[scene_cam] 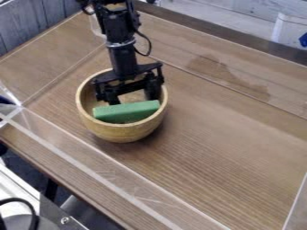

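A wooden bowl (120,128) stands on the table, left of centre in the camera view. A green block (125,112) lies inside it toward the near side. My black gripper (131,88) reaches down into the bowl just behind the block, with its fingers open inside the rim. The fingertips are partly hidden, and whether they touch the bowl or the block is unclear.
The wooden table (216,153) is clear to the right and in front of the bowl. A small light object stands at the back behind the arm, partly hidden. The table's left edge runs near the bowl, with a clear plastic guard along it.
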